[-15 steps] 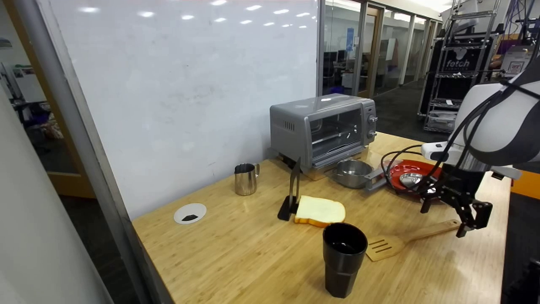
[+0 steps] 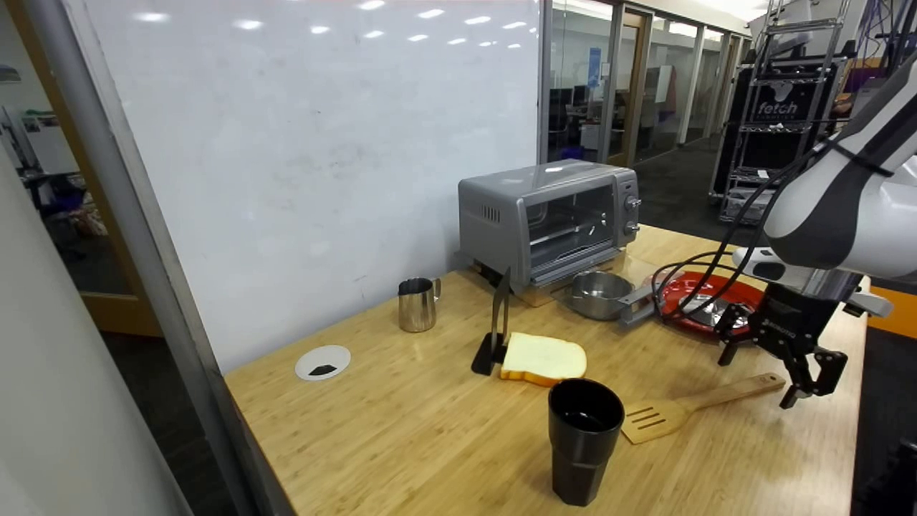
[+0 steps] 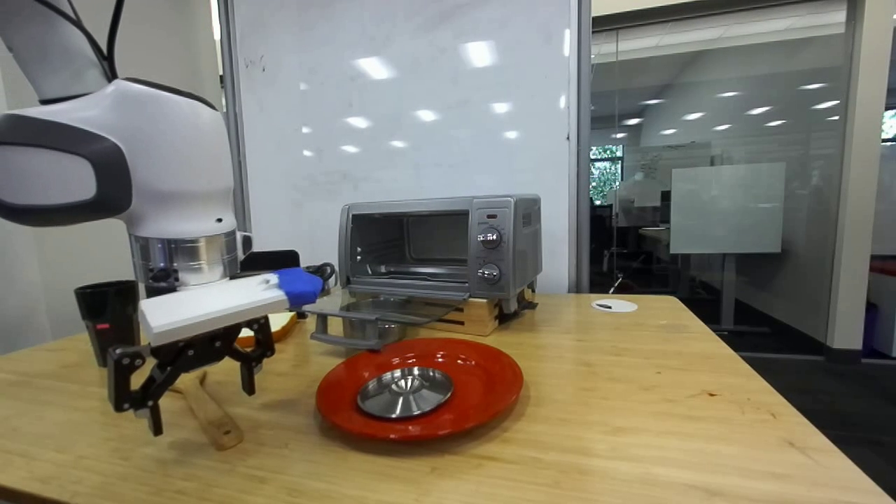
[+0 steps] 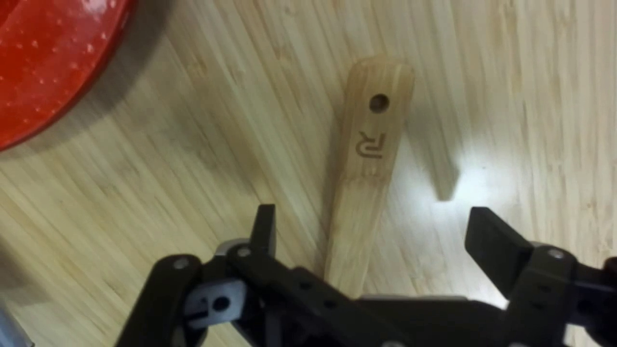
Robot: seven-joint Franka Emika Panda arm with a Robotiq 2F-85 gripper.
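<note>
A wooden slotted spatula (image 2: 670,417) lies flat on the table, its handle pointing toward the right edge. My gripper (image 2: 757,378) is open above that handle. In the wrist view the handle (image 4: 370,144), with a hole near its end, runs between the two spread fingers and touches neither. The second exterior view shows the open gripper (image 3: 202,406) over the handle (image 3: 210,411), with nothing held. Part of the spatula is hidden behind my gripper there.
A red plate (image 3: 495,382) with a metal lid (image 3: 404,392) lies close by. Behind stand a toaster oven (image 2: 494,215) with its door down and a steel pot (image 2: 597,297). Bread (image 2: 543,357), a black cup (image 2: 584,447) and a steel pitcher (image 2: 417,308) are farther left.
My gripper has shifted slightly right and down in exterior view 1, and the arm above it has changed its angle. The spatula and other objects have stayed put.
</note>
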